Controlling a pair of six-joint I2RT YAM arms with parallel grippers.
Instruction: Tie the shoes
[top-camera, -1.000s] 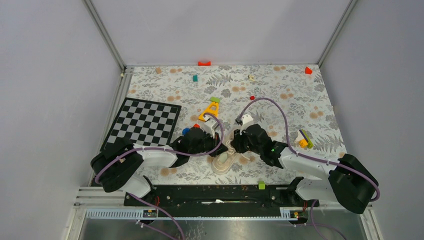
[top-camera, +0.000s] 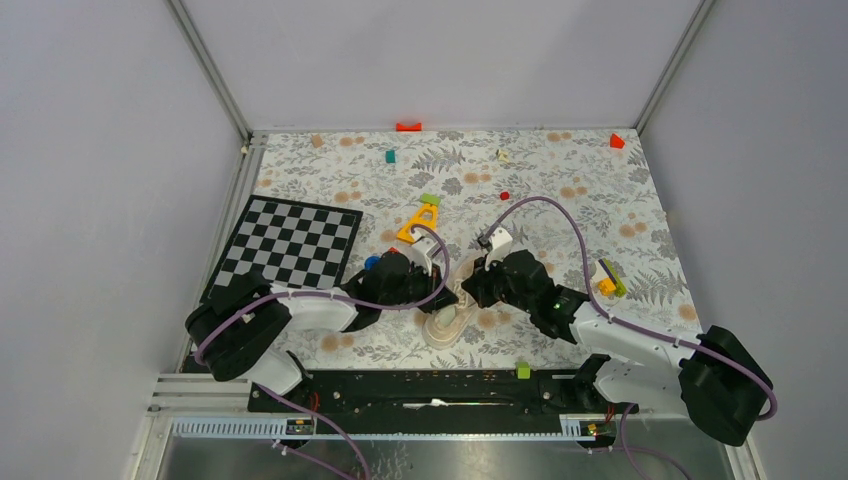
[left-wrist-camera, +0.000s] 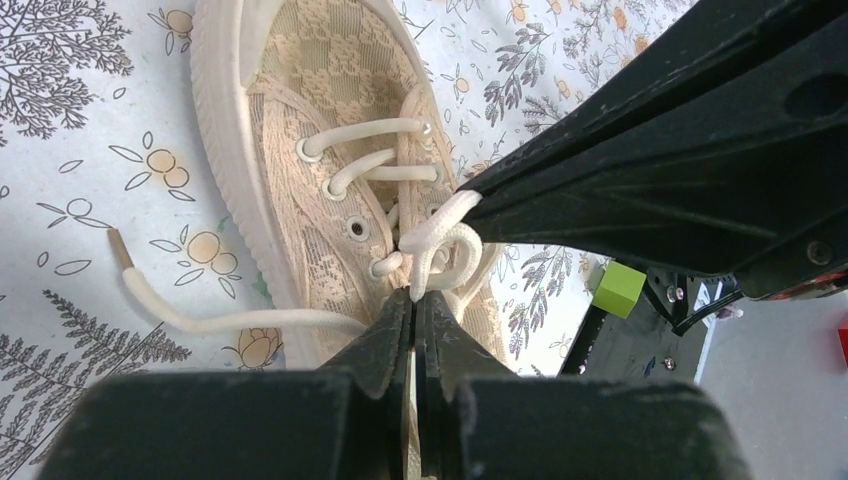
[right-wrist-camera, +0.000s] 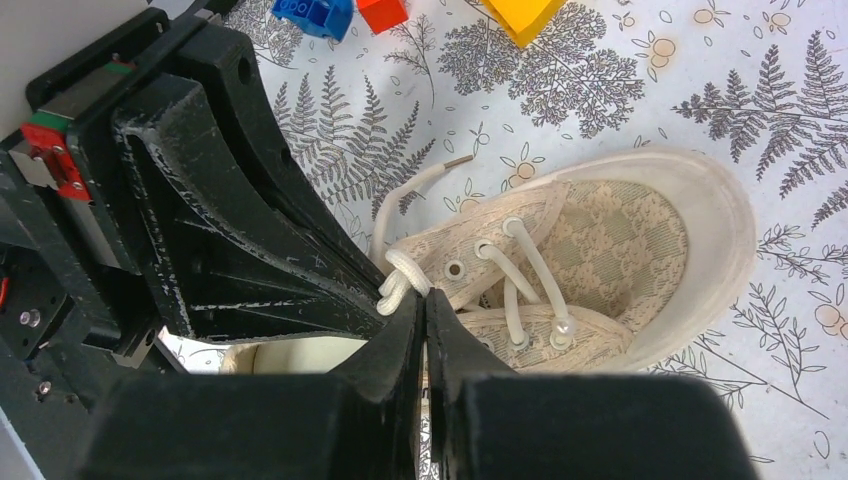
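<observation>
A beige canvas shoe (top-camera: 445, 330) lies at the front middle of the table, under both grippers. The left wrist view shows a looped white lace (left-wrist-camera: 447, 240) above the eyelets, between the fingertips of my grippers. My left gripper is shut at the loop's lower end; whether lace is between its fingers is unclear. My right gripper is shut on the lace, beside the loop. A lace end with a tip (left-wrist-camera: 175, 310) lies loose on the table beside the shoe.
A chessboard (top-camera: 285, 240) lies at the left. A yellow piece (top-camera: 420, 220), a blue block (top-camera: 371, 263) and a red block (right-wrist-camera: 380, 10) are behind the shoe. A green block (top-camera: 522, 370) is at the front edge.
In the top view my right arm has shifted a little to the right over the last second. My left arm has moved very slightly.
</observation>
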